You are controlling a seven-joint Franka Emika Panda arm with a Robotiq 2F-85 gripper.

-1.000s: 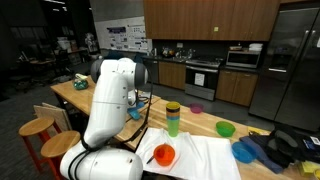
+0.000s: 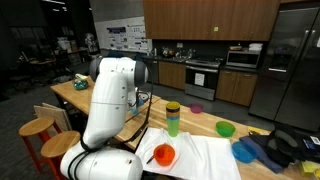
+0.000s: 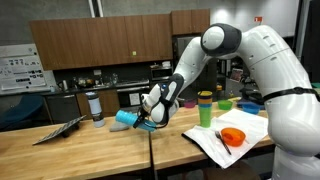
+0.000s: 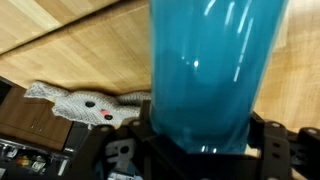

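Observation:
A blue cup (image 4: 205,75) fills the upper middle of the wrist view, close in front of my gripper. My gripper stands open, with its dark fingers (image 4: 118,143) on either side of the cup's near end. In exterior view 2 the cup (image 3: 128,115) is tilted nearly on its side, its far end pointing left of the gripper (image 3: 152,114). Whether it touches the wooden table (image 3: 75,145) cannot be told. From exterior view 1, only a bit of blue shows behind the arm.
A grey knitted toy (image 4: 90,105) lies beside the cup. A stacked, coloured cup tower (image 2: 173,118), an orange bowl (image 2: 164,155), a green bowl (image 2: 226,129) and a white cloth (image 2: 205,158) occupy the table's other side. A dark slatted object lies on the wood at left in exterior view 2.
The raised part of the arm has stayed almost in the same place in exterior view 1. The bowls, cloth and cup tower have stayed where they were.

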